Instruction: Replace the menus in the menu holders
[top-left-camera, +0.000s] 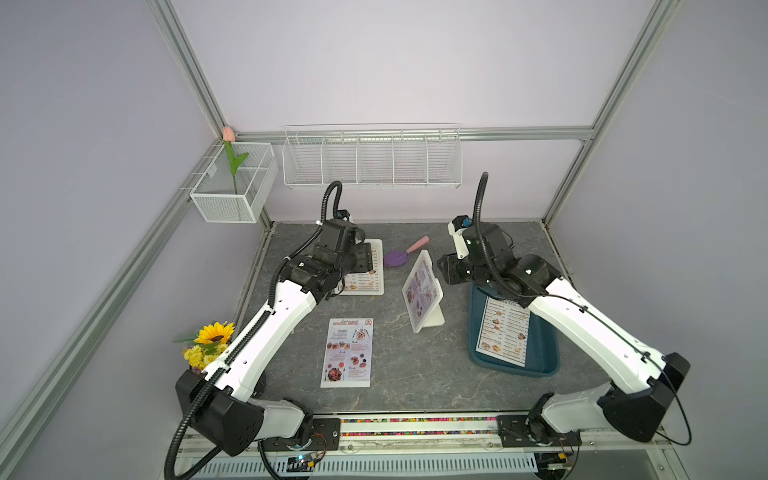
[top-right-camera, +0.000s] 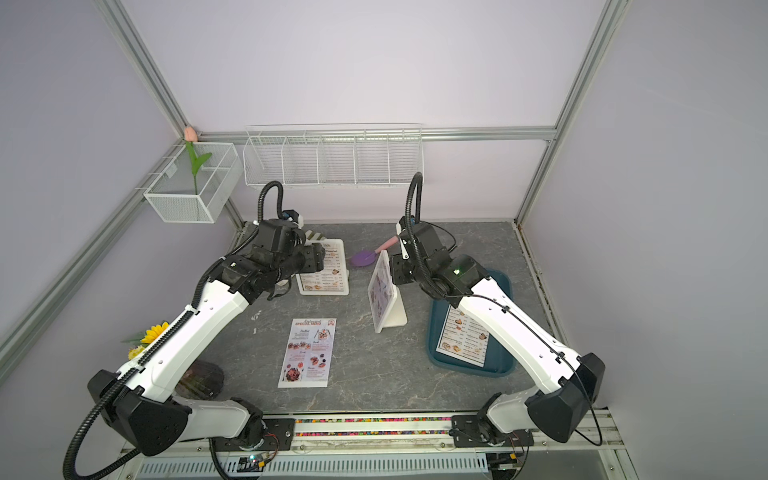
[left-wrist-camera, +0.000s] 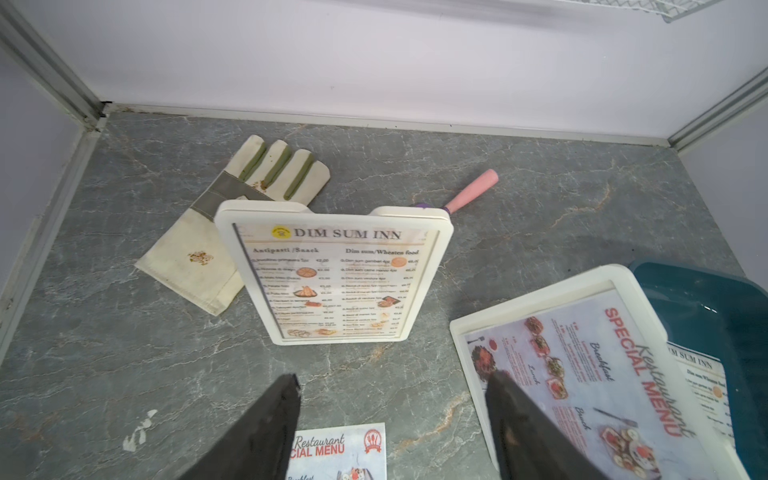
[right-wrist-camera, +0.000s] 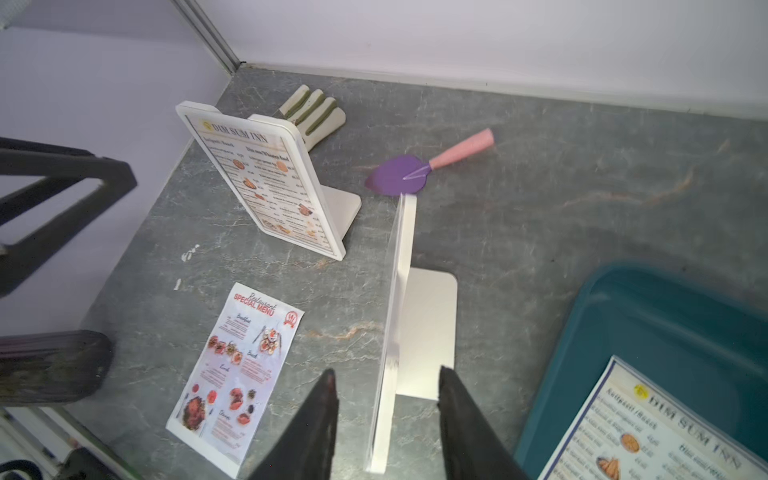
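One white menu holder (left-wrist-camera: 332, 280) stands at the back left with a DIM SUM INN menu in it. In the middle stands a second holder (right-wrist-camera: 393, 320), its face turned left and its foot to the right; it carries a SPECIAL MENU sheet (left-wrist-camera: 576, 376). A loose SPECIAL MENU sheet (top-left-camera: 347, 352) lies flat at front left. My left gripper is open and empty, in front of the back-left holder. Above the middle holder my right gripper has its fingers (right-wrist-camera: 324, 420) apart, gripping nothing.
A blue tray (top-left-camera: 552, 352) at the right holds a loose DIM SUM INN menu (top-left-camera: 502, 329). A purple spatula (right-wrist-camera: 398, 175) and a glove (left-wrist-camera: 200, 232) lie at the back. Flowers (top-left-camera: 214, 337) stand front left. The front middle of the table is clear.
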